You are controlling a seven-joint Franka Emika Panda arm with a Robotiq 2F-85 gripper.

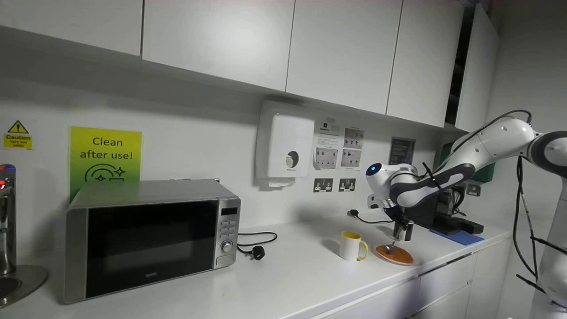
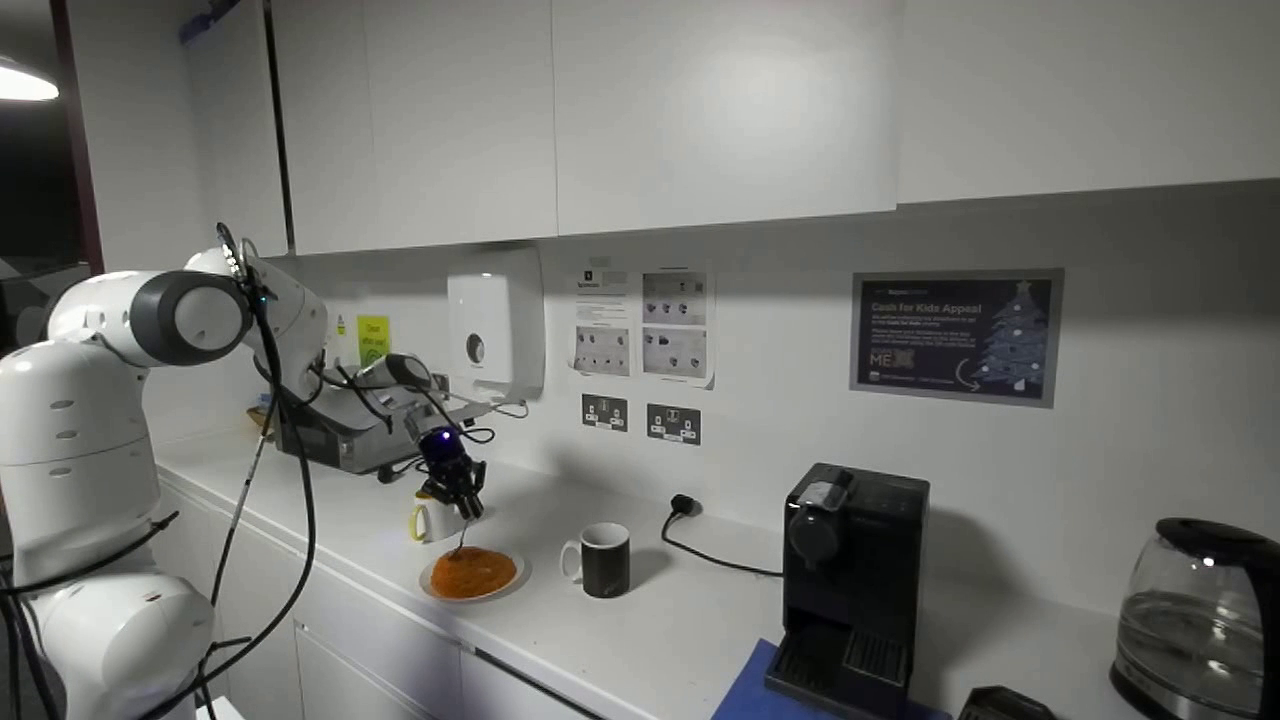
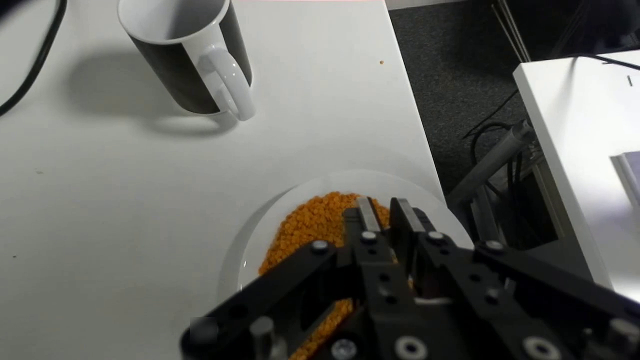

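A metal spoon (image 1: 390, 247) slants down from my gripper (image 2: 468, 509), which is shut on its handle. The spoon's head meets the heap of small orange grains (image 2: 473, 572) on a white plate (image 3: 255, 258); how deep it sits cannot be told. In the wrist view the gripper is above the plate, and its dark fingers hide most of the spoon and part of the heap.
A black-and-white mug (image 3: 186, 72) and a white-and-yellow mug (image 1: 350, 247) flank the plate. The counter's front edge runs close by it. Farther off stand a coffee machine (image 2: 854, 576) and a microwave (image 1: 151, 244). Counter with a black cable and plug lying on it separates the microwave and mugs.
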